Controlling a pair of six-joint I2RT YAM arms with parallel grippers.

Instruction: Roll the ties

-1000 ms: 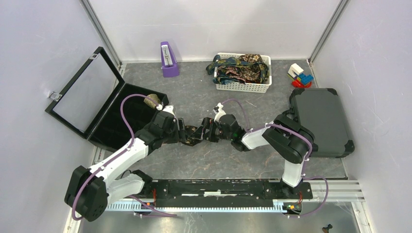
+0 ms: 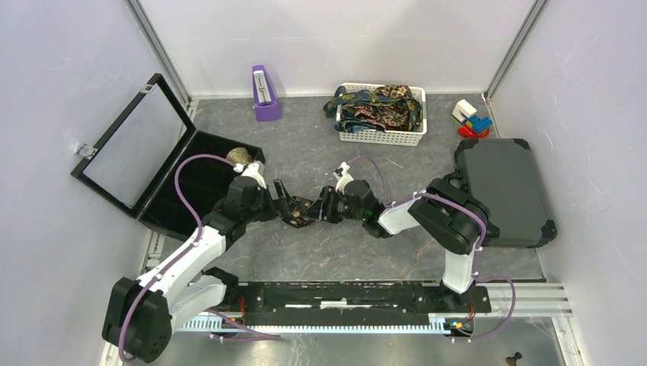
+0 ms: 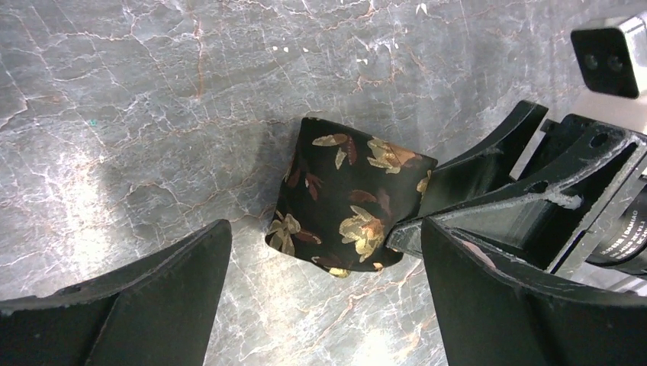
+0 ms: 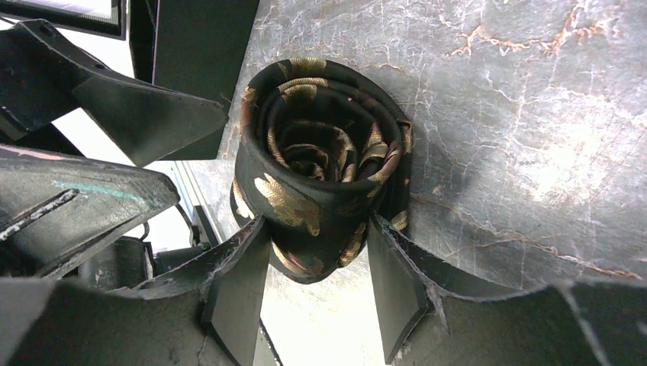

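Note:
A dark floral tie, rolled into a coil, sits on the grey marble table between my grippers; from the left wrist view it shows a flat patterned side (image 3: 343,191). My right gripper is shut on the coil's near side. My left gripper stands open beside the coil, its fingers apart with nothing gripped. In the top view the tie (image 2: 297,219) lies partly hidden under both grippers.
A black open box (image 2: 191,198) with a rolled piece (image 2: 238,155) stands at the left. A white basket (image 2: 381,137) of ties, a purple metronome (image 2: 267,110) and coloured blocks (image 2: 477,126) are at the back. A closed dark case (image 2: 507,198) lies right.
My left arm has shifted slightly left and back from the tie, with its fingers looking more spread. The right arm has stayed in place.

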